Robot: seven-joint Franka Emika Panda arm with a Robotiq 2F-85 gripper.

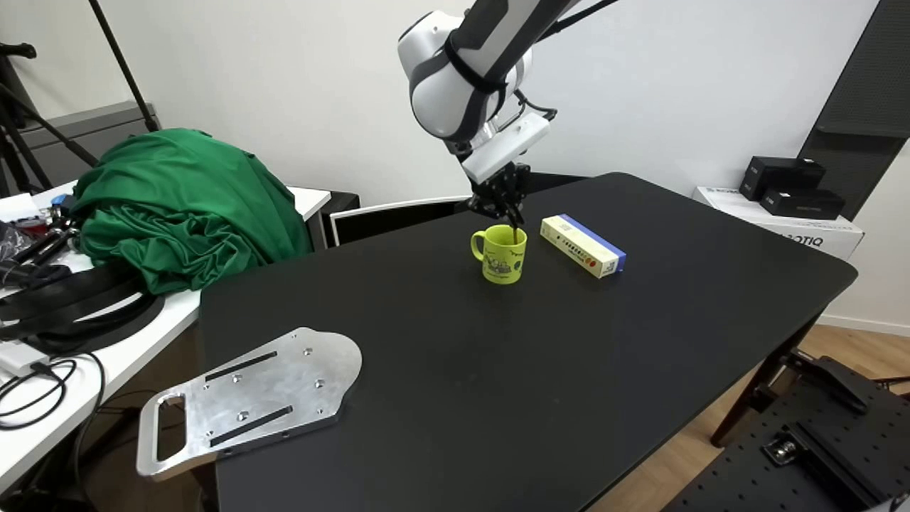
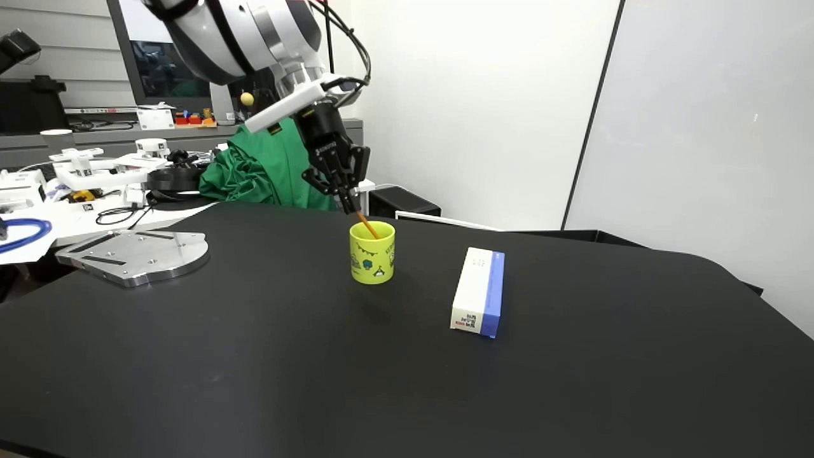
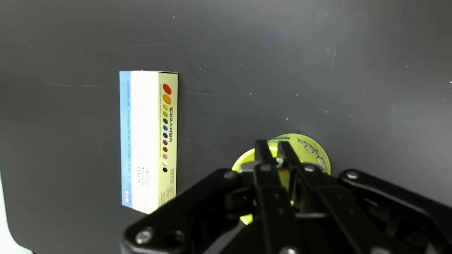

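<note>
A lime-green mug (image 1: 503, 259) with printed pictures stands upright on the black table, its handle to the left in exterior view 1. My gripper (image 2: 352, 205) is above the mug's mouth, pointing down and shut on a thin orange-brown stick (image 2: 367, 226). The stick slants from the fingertips into the mug, and its lower end is hidden by the mug wall. In the wrist view the gripper covers much of the mug (image 3: 311, 149), and only a small shiny spot shows between the fingers.
A white, blue and cream box (image 2: 477, 294) with coloured dots lies near the mug, apart from it. At the table's left edge rests a metal plate (image 1: 264, 388). A green cloth (image 1: 179, 205) is heaped on the side table. The table's front and right are clear.
</note>
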